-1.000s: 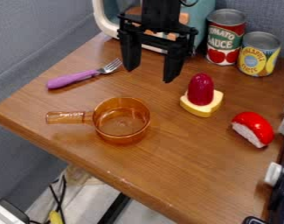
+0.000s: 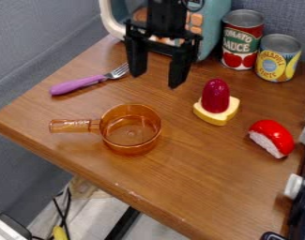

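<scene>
My black gripper [image 2: 159, 64] hangs over the back of the wooden table, its two fingers apart with nothing visible between them. Below it lie an amber pan [image 2: 129, 142], a purple-handled fork [image 2: 80, 84], a red oval object [image 2: 215, 94] on a yellow piece [image 2: 211, 115], and a red-and-white sushi piece [image 2: 270, 136].
Two cans, a tomato can [image 2: 240, 42] and a yellow-labelled can [image 2: 278, 61], stand at the back right beside a teal-and-white toy microwave [image 2: 207, 23]. Dark objects with white knobs [image 2: 297, 187] line the right edge. The front middle of the table [image 2: 180, 187] is clear.
My gripper has moved slightly to the left. The objects on the table look unmoved.
</scene>
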